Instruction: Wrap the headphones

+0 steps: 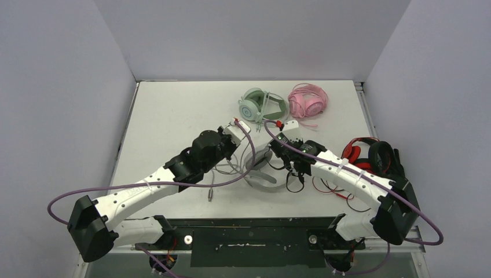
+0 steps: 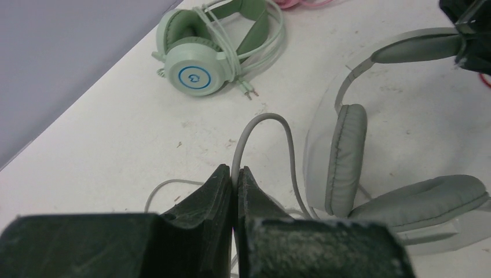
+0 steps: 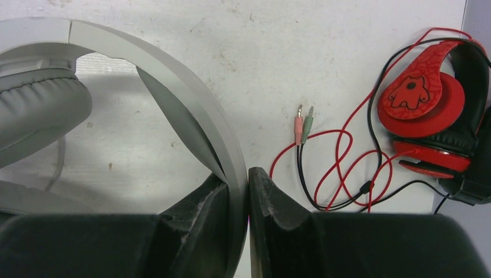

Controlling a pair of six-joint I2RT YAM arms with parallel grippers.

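Observation:
A grey-white headset [image 1: 263,176] with grey cushioned ear pads [image 2: 346,159] hangs over the middle of the table. My right gripper is shut on its curved headband [image 3: 223,139]. To the left of the headset, my left gripper is shut on the headset's thin grey cable [image 2: 263,117]. From those fingers the cable arches up and drops toward the ear pads. More of the cable lies loose on the table below and left of the left gripper. In the top view both grippers' tips are largely hidden by the arms.
A green headset [image 1: 252,105] with its cable wrapped and a pink headset [image 1: 308,103] lie at the back. A red and black headset [image 3: 425,98] sits on the right, its loose cables [image 3: 347,174] spreading toward the middle. The table's left side is otherwise clear.

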